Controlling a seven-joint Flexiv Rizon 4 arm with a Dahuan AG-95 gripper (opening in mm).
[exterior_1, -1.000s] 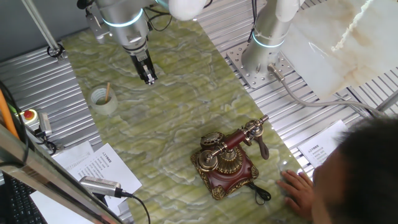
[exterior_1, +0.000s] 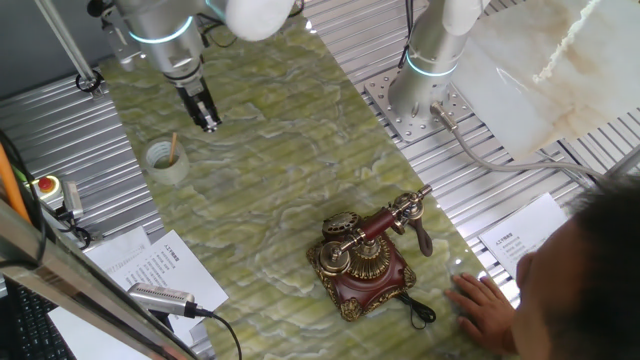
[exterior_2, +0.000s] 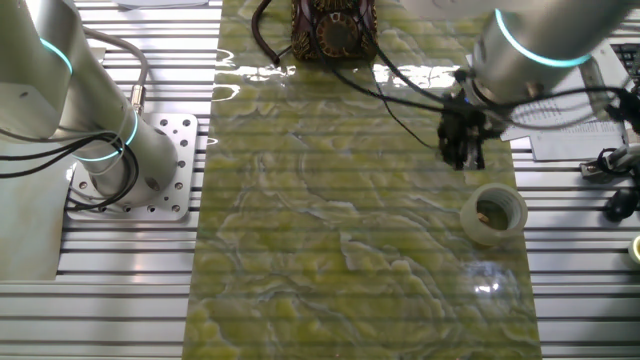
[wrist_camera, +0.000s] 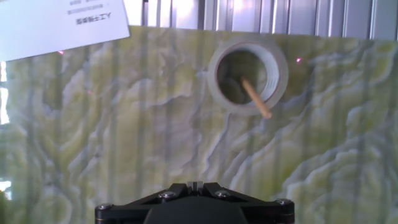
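Observation:
A roll of clear tape (wrist_camera: 281, 70) rests flat on the green marbled board, near its edge. Inside its ring leans a short wooden stick (wrist_camera: 255, 98), one end poking out over the rim; exterior view 1 shows the same tape roll (exterior_1: 166, 172) at the left. Above the board hangs my gripper (exterior_1: 210, 128), up and to the right of the roll and clear of it. In the wrist view the fingertips (wrist_camera: 191, 186) meet at the bottom centre, shut, with nothing seen between them.
A red and brass antique telephone (exterior_1: 365, 260) stands on the board, its cord beside it. A person's hand (exterior_1: 484, 308) lies at the board's edge. Papers (exterior_1: 150, 270) and a silver camera-like device (exterior_1: 163, 299) are at the lower left. The board's middle is free.
My gripper has moved left across the board and slightly up in exterior view 1, closer to the tape roll's side. The roll, the stick and the telephone stay where they were.

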